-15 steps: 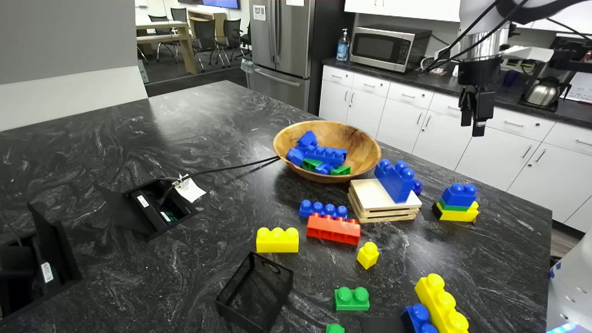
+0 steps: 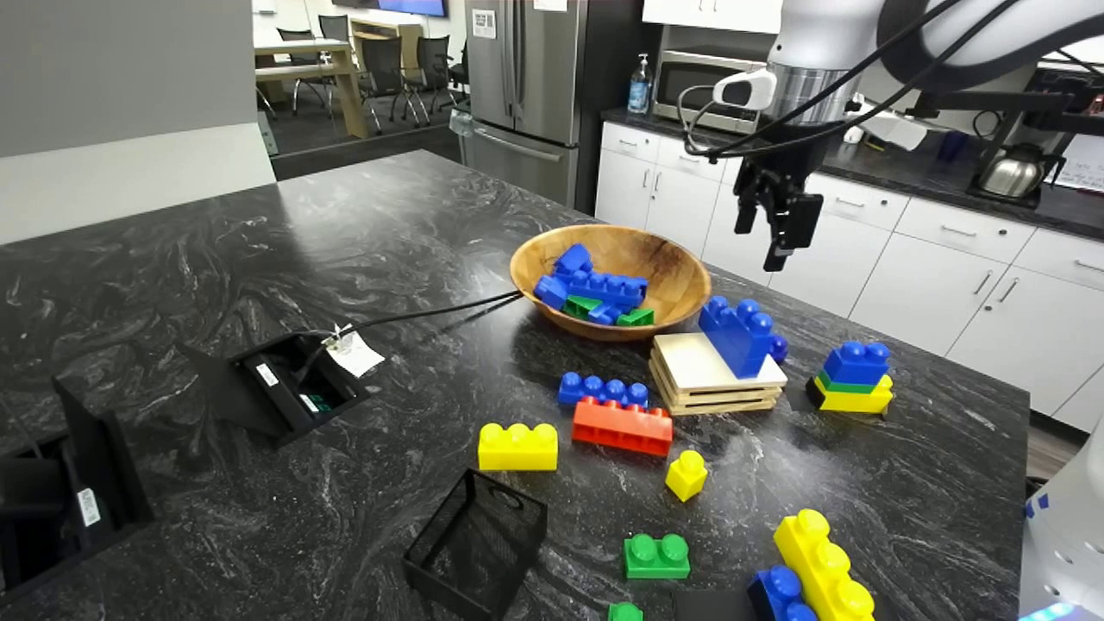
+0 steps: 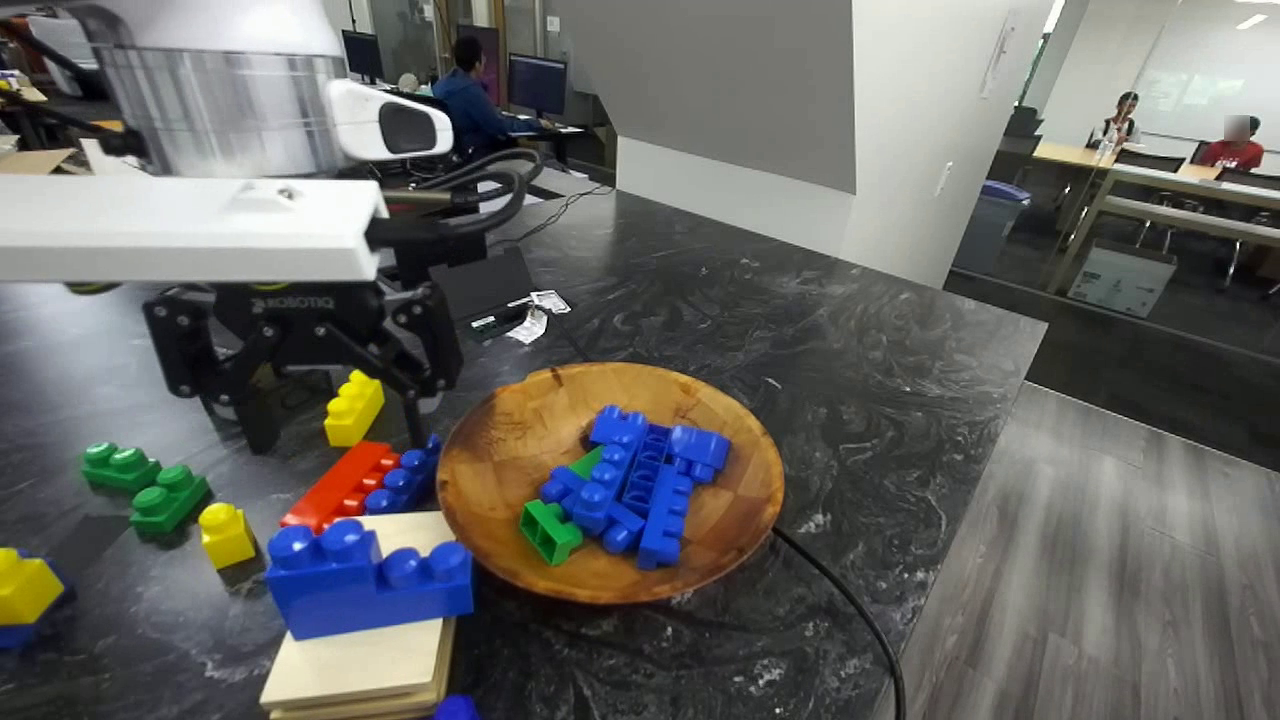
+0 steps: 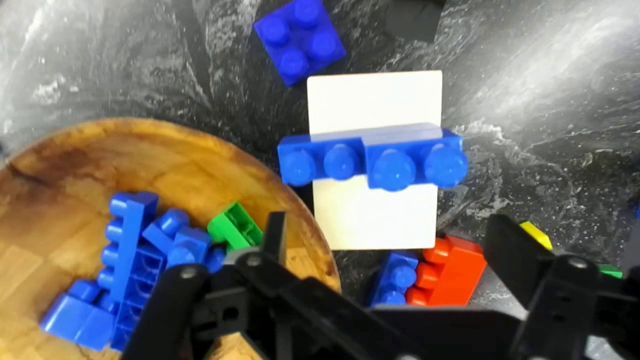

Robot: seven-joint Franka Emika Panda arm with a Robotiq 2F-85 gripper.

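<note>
My gripper [image 2: 762, 243] hangs open above the table, clear of every brick, with nothing between its fingers. In the wrist view its two fingers spread wide over the bowl's edge and the red brick [image 4: 457, 271]. A wooden bowl [image 3: 750, 504] holds several blue bricks [image 3: 642, 474] and some green ones [image 3: 549, 532]. Beside the bowl, a stepped blue brick piece [image 4: 372, 157] stands on a small stack of pale wooden boards [image 4: 376, 219]. A short blue brick [image 4: 300, 39] lies on the table just past the boards.
A blue brick [image 2: 602, 390] touches the red one near the boards. Yellow bricks [image 2: 517, 448], a green brick [image 2: 656, 557], a coloured stack [image 2: 851, 378] and a black mesh basket [image 2: 476, 543] stand around. A cable [image 3: 840, 588] runs by the bowl. Two open black socket boxes lie at the left.
The arm has swung left in exterior view 1, toward the bowl and boards, and the gripper has turned. The bricks, bowl and boards are unmoved.
</note>
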